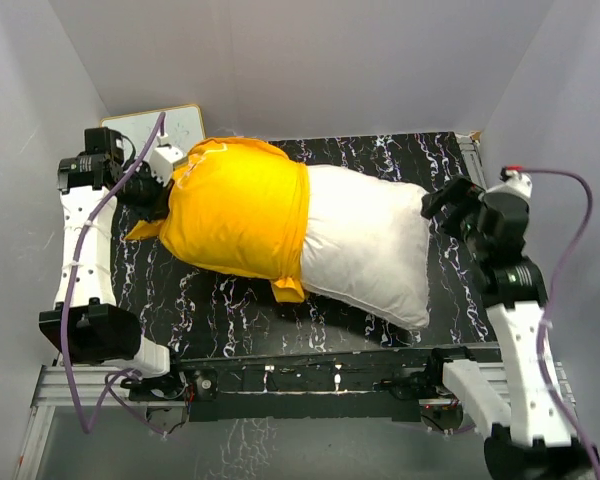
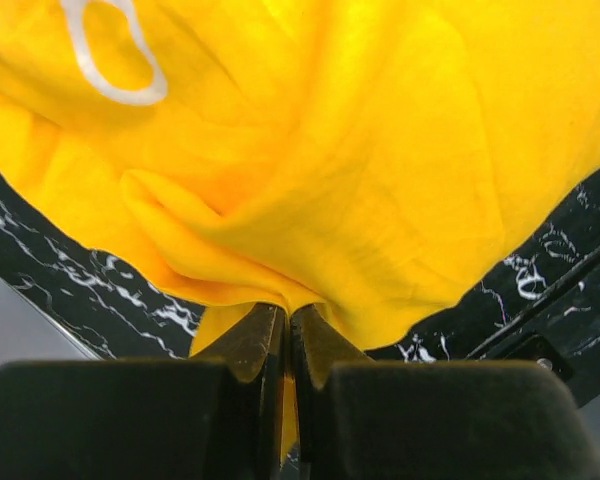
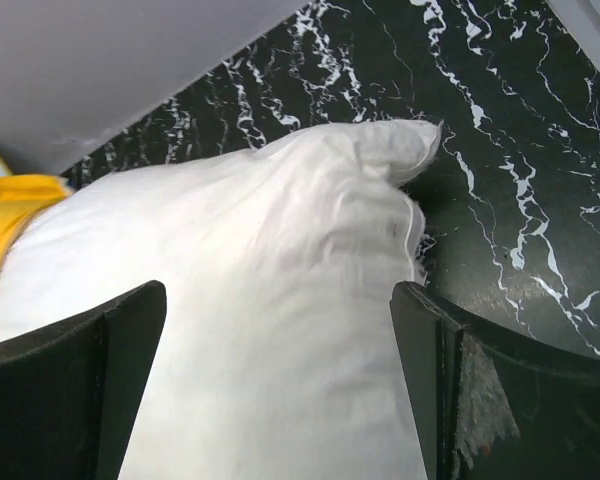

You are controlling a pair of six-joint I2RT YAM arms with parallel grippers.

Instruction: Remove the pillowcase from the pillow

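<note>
The yellow pillowcase covers the left half of the pillow, its hem bunched around the middle. To its right the white pillow lies bare out to its right end. In the left wrist view my left gripper is shut on a gathered fold of the yellow cloth, with a bit hanging below the fingers. My right gripper is at the pillow's upper right corner in the top view. Its fingers stand wide apart in the right wrist view, and the pillow's rumpled corner lies uncovered between and beyond them.
A whiteboard leans at the back left behind the left arm. Black marbled tabletop is clear in front of the pillow, and a dark rail runs along the front edge. Grey walls enclose the sides and back.
</note>
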